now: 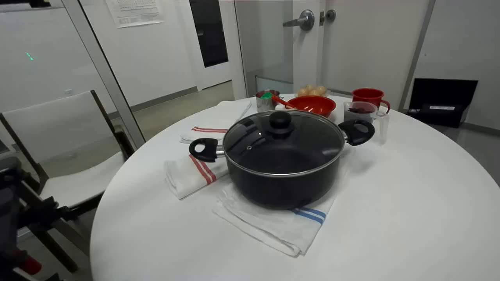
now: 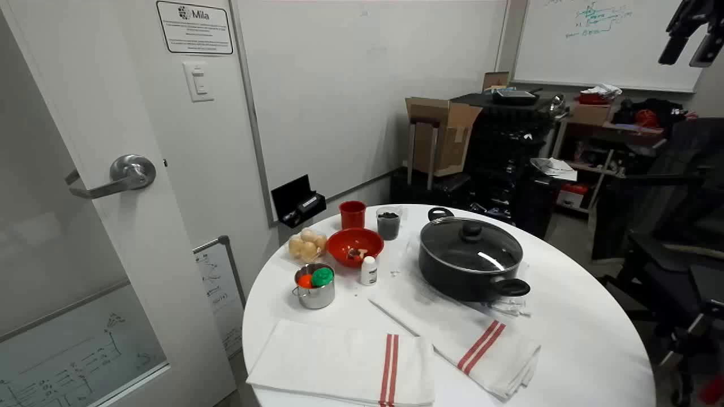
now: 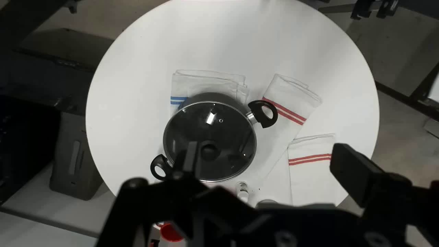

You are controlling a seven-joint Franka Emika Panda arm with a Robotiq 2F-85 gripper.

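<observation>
A black pot (image 1: 282,187) with a glass lid (image 1: 300,140) stands upright on a folded white towel with blue stripes (image 1: 286,234). Its two loop handles stick out at opposite sides, and a round black knob (image 1: 280,120) tops the lid. My gripper is open high above the table, fingers wide apart and nothing held. From overhead, one finger (image 3: 191,156) overlaps the view of the lid; the other (image 3: 349,173) lies to the right over the towels. In exterior view 2 the gripper (image 2: 684,60) hangs at the top right corner, well away from the pot.
Two red-striped towels (image 2: 339,356) (image 2: 468,332) lie beside the pot. Around a red bowl (image 2: 353,247) stand a steel cup (image 2: 316,296), a white bottle (image 2: 368,271), eggs (image 2: 307,245), a red mug (image 2: 353,215) and a clear cup (image 2: 388,225). One side of the white table (image 1: 412,210) is bare.
</observation>
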